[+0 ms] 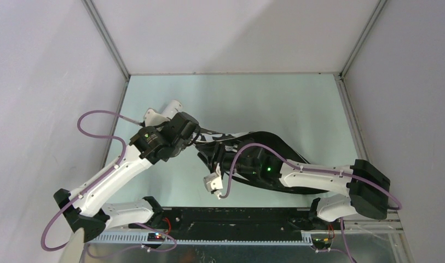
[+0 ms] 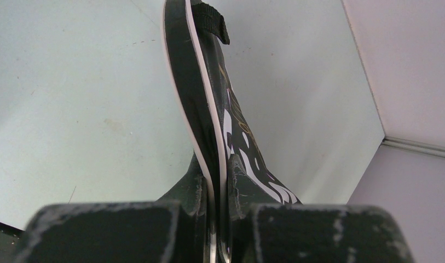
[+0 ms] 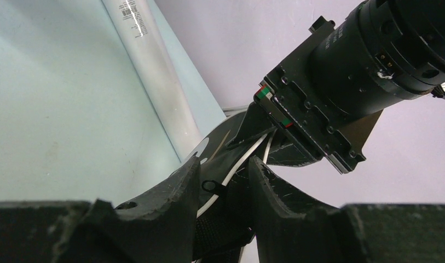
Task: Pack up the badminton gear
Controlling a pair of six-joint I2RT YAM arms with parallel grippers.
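Observation:
A black racket bag (image 1: 275, 142) with white print and pale piping spans the middle of the table. My left gripper (image 1: 192, 137) is shut on its narrow end; in the left wrist view the fingertips (image 2: 214, 181) pinch the piped edge. My right gripper is beside that end, its fingers apart around the bag's zip edge, where a small black loop pull (image 3: 212, 186) shows between them. Whether they touch the fabric is unclear.
A white tube (image 3: 154, 82) lies on the pale table (image 1: 236, 98) at the left, mostly behind the left arm in the top view. The table's back is clear. Walls (image 1: 236, 38) enclose it at back and sides.

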